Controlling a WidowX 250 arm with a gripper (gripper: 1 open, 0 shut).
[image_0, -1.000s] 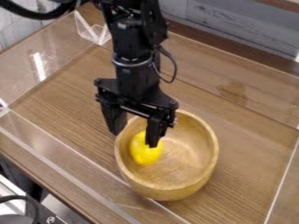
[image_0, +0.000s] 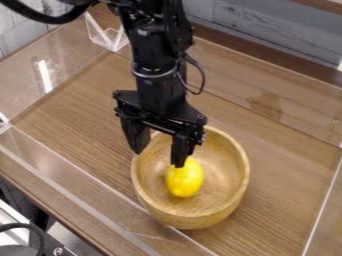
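Observation:
A wooden bowl (image_0: 221, 200) sits on the wooden table in the lower middle of the camera view. A yellow object (image_0: 185, 180) lies inside it, just left of the bowl's middle line and toward the front. My black gripper (image_0: 158, 142) hangs over the back of the bowl, open, its two fingers spread apart above and behind the yellow object, with nothing seen held between them.
The table (image_0: 67, 130) is clear to the left and right of the bowl. A white wall runs along the back. A clear plastic item stands at the upper left, and a black cable lies at the lower left corner.
The yellow object has moved toward the front and right within the bowl since about a second ago. My gripper has shifted slightly and still hangs over the bowl's back.

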